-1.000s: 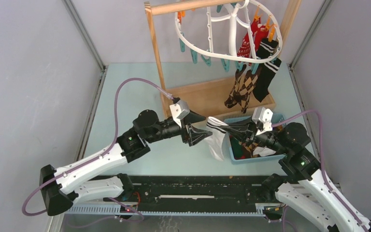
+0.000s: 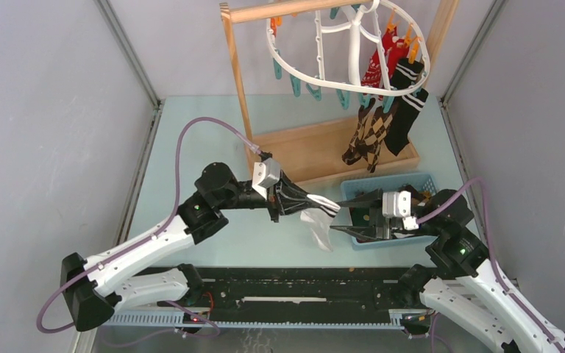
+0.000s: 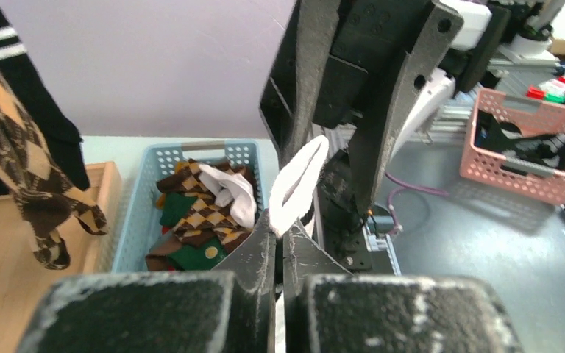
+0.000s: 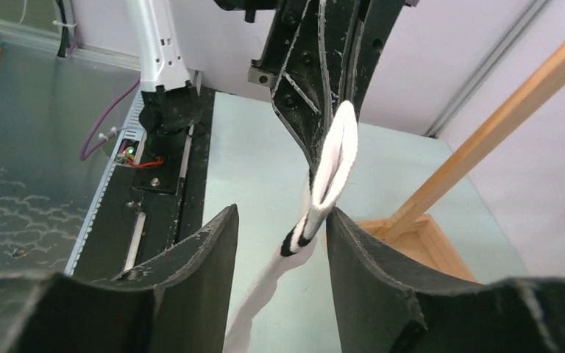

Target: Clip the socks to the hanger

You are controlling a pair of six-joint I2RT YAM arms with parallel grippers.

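A white sock (image 2: 319, 227) with black stripes at its cuff hangs between the two arms, above the table. My left gripper (image 2: 310, 204) is shut on the cuff; in the left wrist view white cloth (image 3: 294, 184) sticks up past the closed fingertips. Facing it, my right gripper (image 2: 338, 215) stands open, its fingers apart on both sides of the cuff's free end. In the right wrist view the sock (image 4: 335, 158) shows between the spread fingers, its lower part dangling. The round white hanger (image 2: 324, 82) carries teal clips (image 2: 343, 98) along its front, several of them empty.
Red, black-striped and brown argyle socks (image 2: 374, 132) hang at the hanger's right side. A blue basket (image 2: 350, 193) of socks sits under my right gripper. The wooden frame (image 2: 237, 81) rises behind my left arm. The table's left part is clear.
My left gripper has closed on the sock's cuff. My right gripper, earlier shut on it, has opened and moved toward the front, so the sock now hangs from the left one.
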